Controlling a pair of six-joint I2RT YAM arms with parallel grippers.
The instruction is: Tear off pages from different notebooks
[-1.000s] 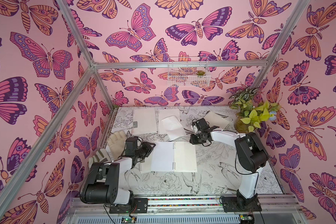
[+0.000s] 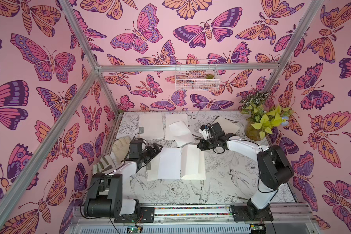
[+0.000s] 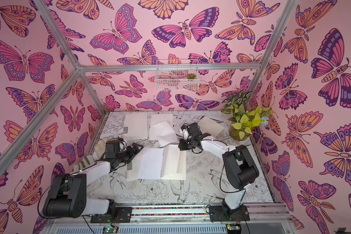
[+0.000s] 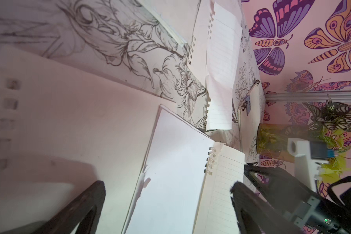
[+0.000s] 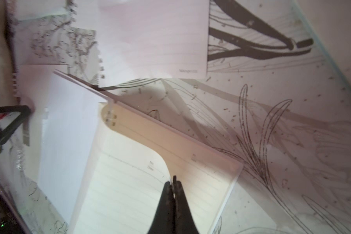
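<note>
An open spiral notebook lies mid-table, its white cover (image 2: 169,163) folded to the left and lined pages to the right. One cream page (image 5: 128,171) curls up off the stack, its edge pinched by my right gripper, whose fingers are closed. More of the notebook's lined paper (image 5: 187,152) shows beneath the raised sheet. My left gripper hovers at the cover's left side, fingers wide apart and empty. A loose torn page (image 2: 181,133) rests behind the notebook, over other paper.
At the back left lies a closed notebook (image 2: 151,125); another (image 2: 227,125) is at the back right beside a plant in a glass vase (image 2: 253,131). Striped work gloves (image 2: 120,150) lie along the left edge. The front right of the table is clear.
My right gripper has shifted slightly left, and the page that lay flat is now lifted and curled leftward. The left gripper has shifted only slightly.
</note>
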